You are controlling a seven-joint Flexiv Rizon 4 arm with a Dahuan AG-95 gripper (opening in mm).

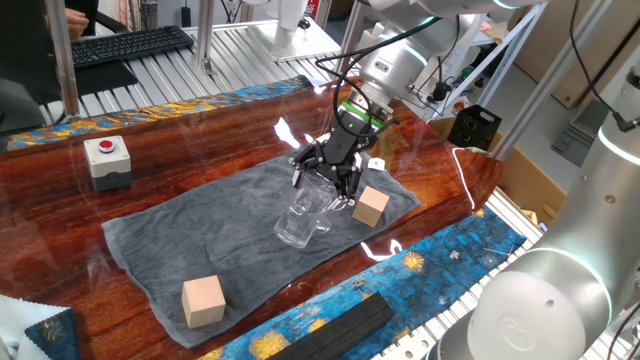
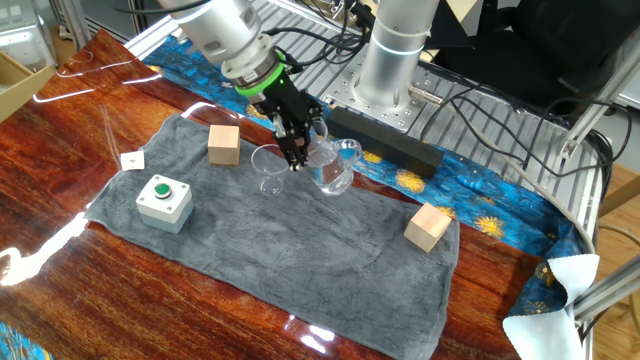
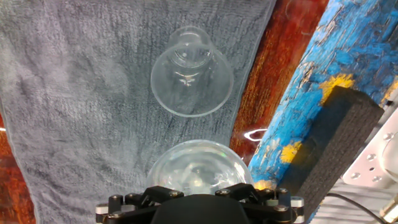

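My gripper (image 1: 335,185) points down at a slant over the grey towel (image 2: 270,265), close among clear glassware. A clear mug with a side handle (image 2: 332,168) is just to its right in exterior view 2. On the left, a smaller clear cup (image 2: 270,168) lies close to the fingers. In the wrist view, a round clear glass (image 3: 199,165) is right at my gripper, between or just beyond the fingertips. Farther ahead appears another clear glass (image 3: 193,81). Transparency and overlap hide whether the fingers grip anything.
One wooden block (image 1: 370,206) stands near the gripper, another (image 1: 204,301) at the towel's far end. A button box (image 2: 165,205) sits on the towel's edge. Along the base lies a dark bar (image 2: 385,140). The towel's middle is clear.
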